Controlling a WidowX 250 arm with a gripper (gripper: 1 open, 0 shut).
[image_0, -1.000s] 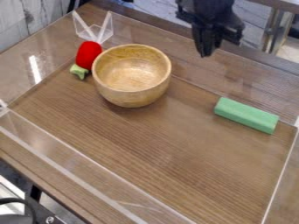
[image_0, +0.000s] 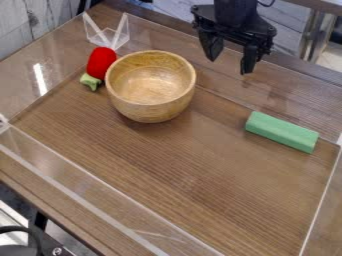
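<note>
My gripper is at the top centre of the camera view, above the table behind the wooden bowl, its dark fingers pointing down and apart, with nothing visible between them. The wooden bowl sits left of centre, empty. A red object with a green top lies left of the bowl. A green rectangular block lies on the right side of the table.
The wooden table is clear across its front and middle. A small clear wire-like or plastic item stands at the back left. A dark object is at the bottom-left corner.
My gripper has come into fuller view at the top centre, lower in the picture than a second ago. The objects on the table have stayed in place.
</note>
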